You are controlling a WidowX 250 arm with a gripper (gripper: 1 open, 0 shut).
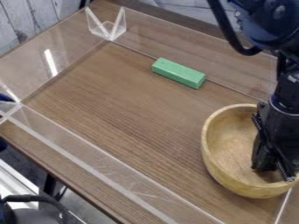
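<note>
A wooden bowl [225, 157] rests on the tabletop at the lower right. My gripper [271, 164], black, comes down from the upper right over the bowl's right part, its tip low inside the bowl and covering much of that side. The gripper looks shut; whether anything is between its fingers is hidden by the gripper body and too dark to tell. A green block [179, 73] lies apart, behind and left of the bowl.
The wooden table [111, 114] is clear in the middle and left. A clear plastic piece [107, 26] stands near the back left edge. A dark object [26, 210] sits at the bottom left corner.
</note>
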